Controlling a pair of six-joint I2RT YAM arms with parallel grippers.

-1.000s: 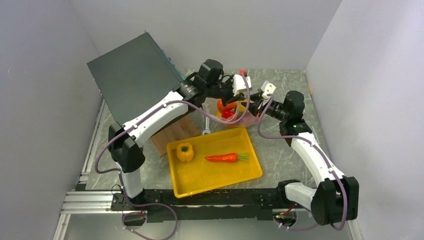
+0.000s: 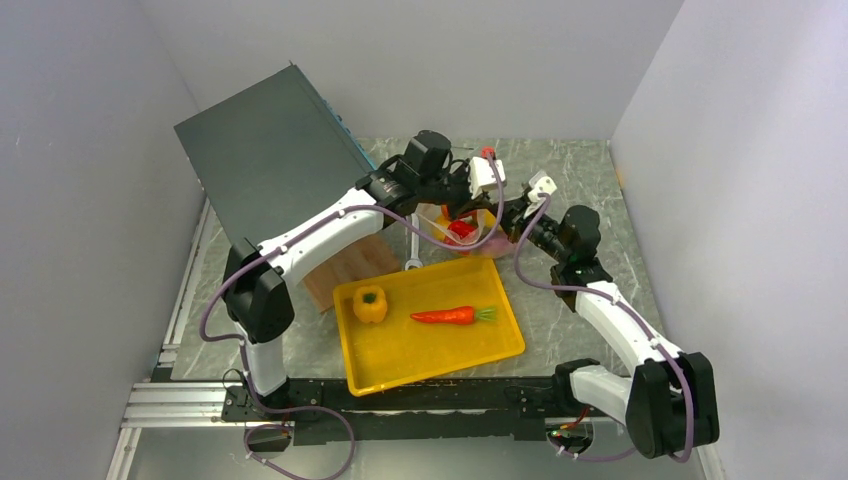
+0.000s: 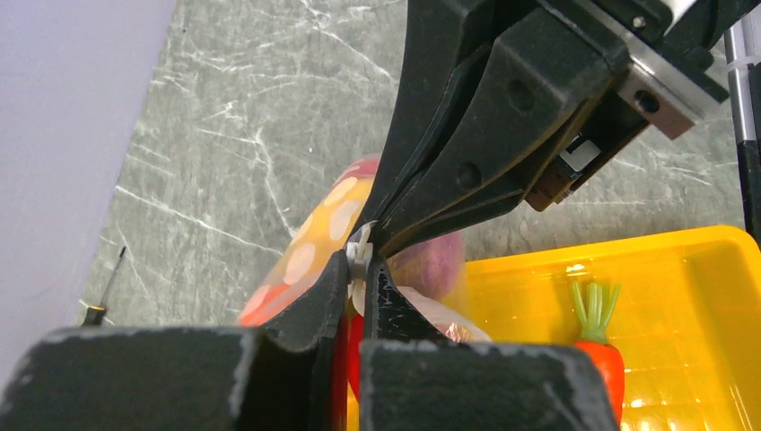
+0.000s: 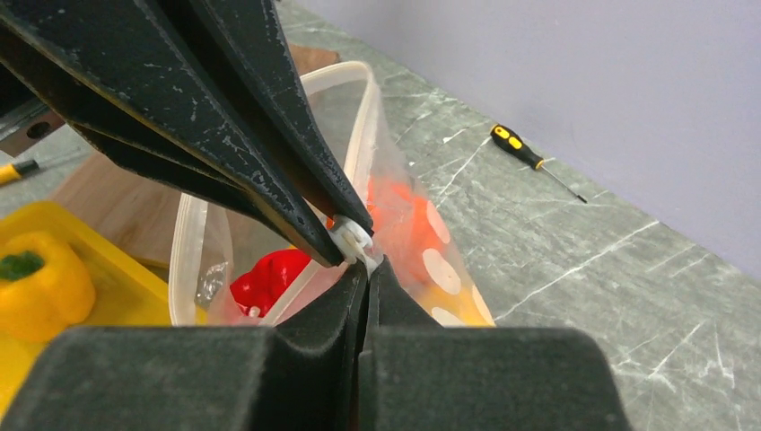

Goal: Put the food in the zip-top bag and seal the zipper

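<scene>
The clear zip bag [image 4: 417, 242] with white dots holds a red pepper [image 4: 274, 280] and other red and yellow food; its white-rimmed mouth [image 4: 363, 117] gapes at the left side in the right wrist view. My left gripper is shut on the small white slider at the bag's rim. Right beside it, almost tip to tip, my right gripper is shut at the rim; whether thin film is pinched there I cannot tell. On the yellow tray lie a yellow pepper [image 2: 370, 304] and a carrot [image 2: 455, 315].
The yellow tray [image 2: 435, 372] sits in front of the bag. A wooden board [image 2: 345, 272], a wrench [image 2: 414, 250] and a large dark panel [image 2: 270, 150] stand left. A screwdriver [image 4: 519, 148] lies behind the bag. Grey counter at right is free.
Both grippers have shifted slightly toward the front since about a second ago. The food on the tray has not moved.
</scene>
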